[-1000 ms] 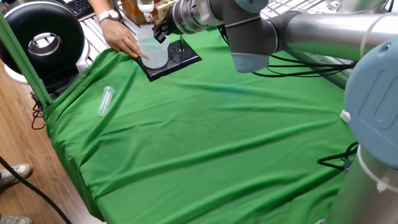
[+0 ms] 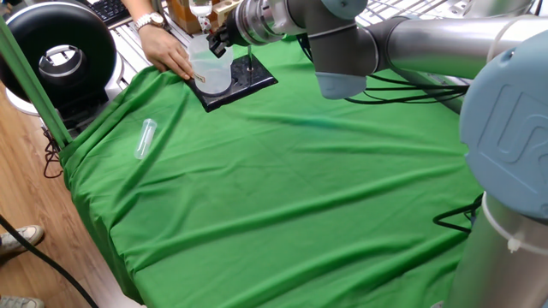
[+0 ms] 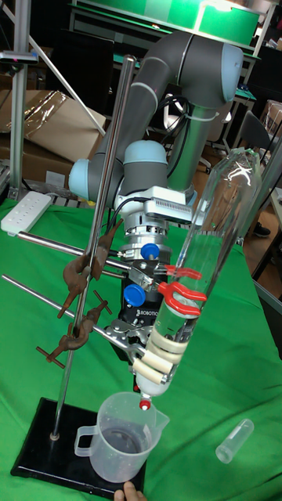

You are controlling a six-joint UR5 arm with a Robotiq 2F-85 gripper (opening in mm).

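My gripper (image 2: 220,43) is at the top of exterior view 1, close beside the upper part of a clear plastic beaker (image 2: 211,66). In exterior view 3 the beaker (image 3: 125,438), with a handle and spout, stands on the black stand base (image 3: 50,455). A tilted glass vessel (image 3: 218,217) with a white lower end and red tip (image 3: 145,405) hangs in clamps above it. The gripper's dark body (image 3: 138,317) is behind the clamps, its fingers mostly hidden. Whether its fingers are open or shut does not show. A person's hand (image 2: 165,51) touches the beaker's side or the base edge.
A clear tube (image 2: 145,139) lies on the green cloth (image 2: 282,205), apart from the stand. The metal rod (image 3: 100,217) and rusty clamp holders (image 3: 77,329) crowd the space around the gripper. A white power strip (image 3: 27,213) lies at the left. Much of the cloth is bare.
At the right of exterior view 1 the arm's large blue-capped joint and the column below it have shifted left. The gripper end has barely moved; beaker, hand and tube look unchanged.
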